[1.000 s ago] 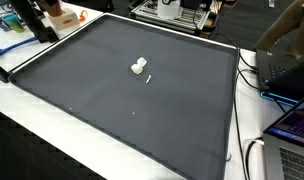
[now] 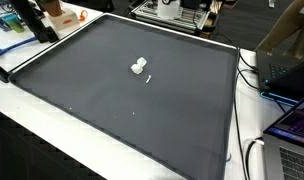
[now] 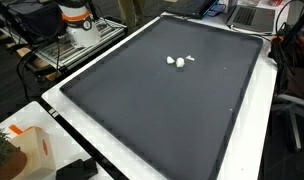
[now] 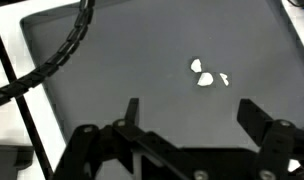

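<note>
Two small white lumps lie close together on a dark grey board; in the wrist view one is the upper white piece (image 4: 196,65) and the other the lower white piece (image 4: 204,79). A thinner white bit (image 4: 224,78) rests just right of them. Exterior view 1 has the white pieces (image 2: 139,66) in the board's far half, with the thin bit (image 2: 148,79) nearer the camera. My gripper is open, its two dark fingers wide apart at the bottom of the wrist view, holding nothing. It hangs above the board, apart from the pieces.
The grey board (image 3: 152,100) has a dark border and is otherwise almost bare. A laptop (image 2: 287,130) and cables lie beyond one side. A black cable (image 4: 54,62) crosses the wrist view's upper left. An orange-and-white object (image 3: 32,150) and a plant stand at another corner.
</note>
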